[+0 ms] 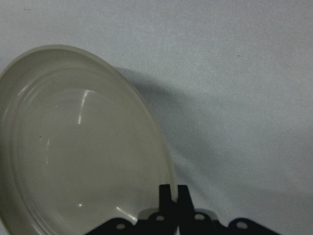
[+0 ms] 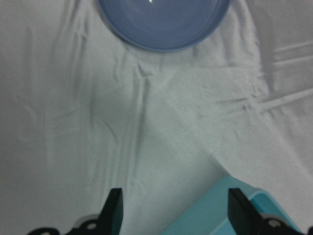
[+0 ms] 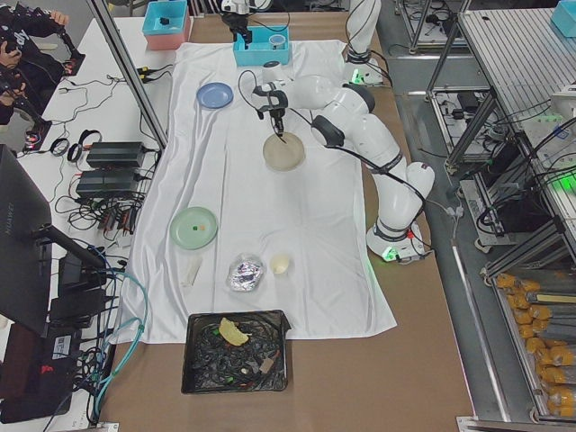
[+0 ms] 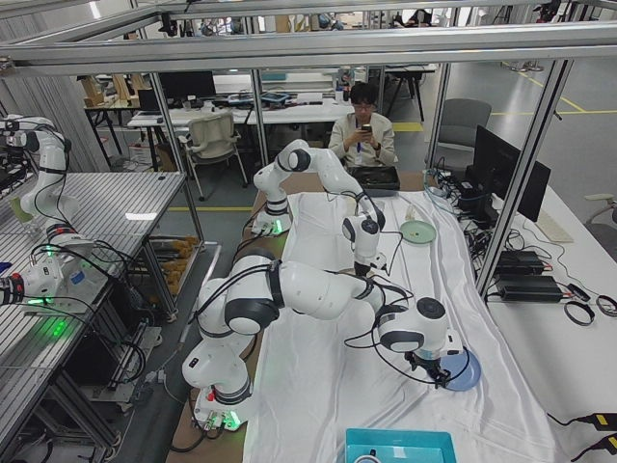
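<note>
My left gripper is shut on the rim of a beige plate (image 3: 283,157), which in the left wrist view fills the left side, with white cloth beyond. In the camera left view this plate is near the middle of the cloth. My right gripper stands open above the cloth, with nothing between its fingers. A blue plate (image 2: 164,19) and part of a light-blue bin (image 2: 205,210) show below it. The blue plate (image 3: 215,94) lies left of the beige one, toward the back.
A green plate (image 3: 193,228), a foil bundle (image 3: 246,272), a small cream item (image 3: 280,264) and a pale strip (image 3: 192,270) lie on the cloth. A black-lined tray (image 3: 193,360) is at the near end; the blue bin (image 3: 247,54) is at the back.
</note>
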